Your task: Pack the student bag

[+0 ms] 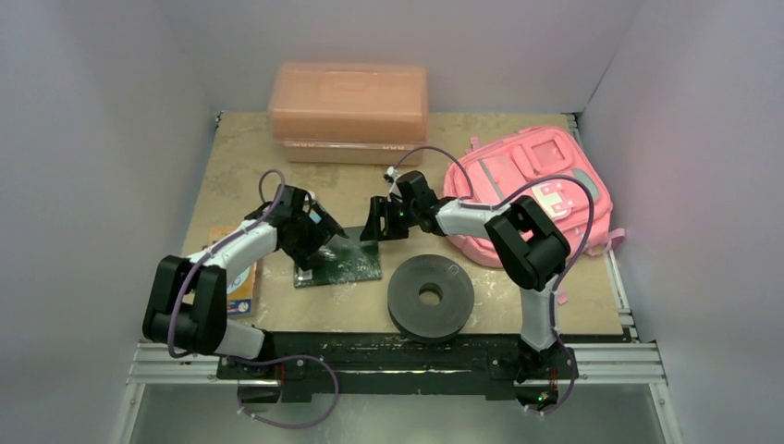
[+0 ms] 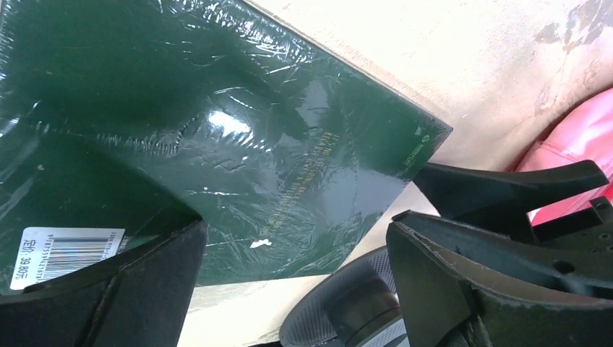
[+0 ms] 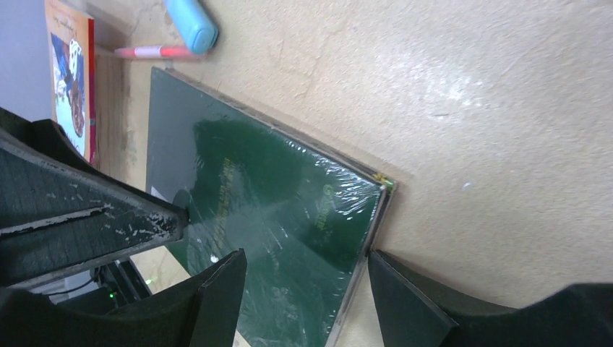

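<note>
The dark green, plastic-wrapped book (image 1: 347, 264) lies in the middle of the table. Over its left part is my left gripper (image 1: 324, 245), open; in the left wrist view its fingers (image 2: 163, 267) are wide apart with the cover below. My right gripper stands part open at the book's right edge. One fingertip is over the cover (image 3: 282, 238) and the other beyond the edge; no grip on it shows. The pink backpack (image 1: 513, 171) lies at the right, partly behind the right arm.
A black ring-shaped weight (image 1: 411, 310) sits in front of the right arm. At the back stands a translucent orange box (image 1: 351, 106). An orange book (image 1: 240, 291) is partly under the left arm. A blue item (image 3: 194, 27) and a red pen (image 3: 155, 52) lie behind the green book.
</note>
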